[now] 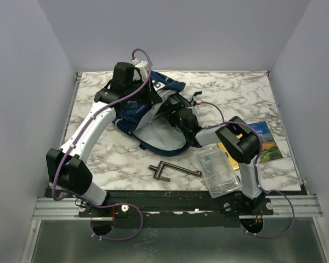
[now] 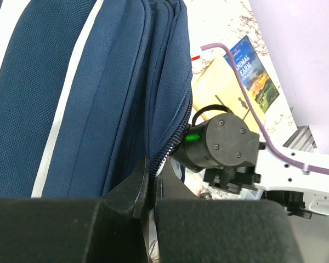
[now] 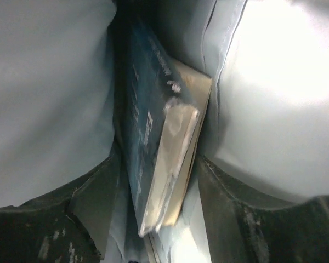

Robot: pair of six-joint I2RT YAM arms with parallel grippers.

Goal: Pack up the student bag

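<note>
The navy backpack (image 1: 131,120) lies open on the marble table. My left gripper is shut at the bag's upper zipped edge (image 2: 170,137); whether fabric sits between its fingers is hard to tell. My right gripper is inside the bag, its fingers part open either side of a dark book (image 3: 151,104) with a lighter one (image 3: 189,87) behind it, both between grey lining walls. Contact with the books is unclear.
A yellow book (image 2: 219,87) and a blue "Animal Farm" book (image 1: 266,139) lie at the right. A clear case (image 1: 216,172) and a grey bent tool (image 1: 175,167) lie near the front edge.
</note>
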